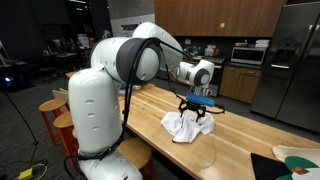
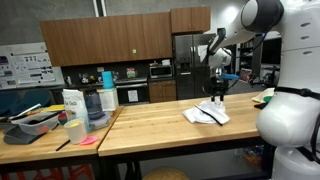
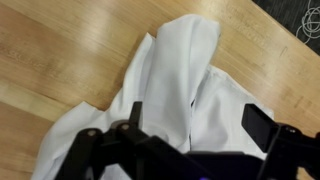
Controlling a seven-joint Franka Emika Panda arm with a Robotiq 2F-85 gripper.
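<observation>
A crumpled white cloth lies spread on the wooden table, with a raised fold running through its middle in the wrist view. Above it my gripper points downward, its fingers open. In the wrist view its dark fingers stand wide apart near the bottom, with nothing seen held between them. From the second exterior view the gripper appears at or just over the cloth; whether it touches cannot be told.
Bare wooden tabletop extends beside the cloth. A dark mat and a green-and-white tray are at the right. Toward the other end stand a blue-and-white container, cups and a dish rack. Stools line one side.
</observation>
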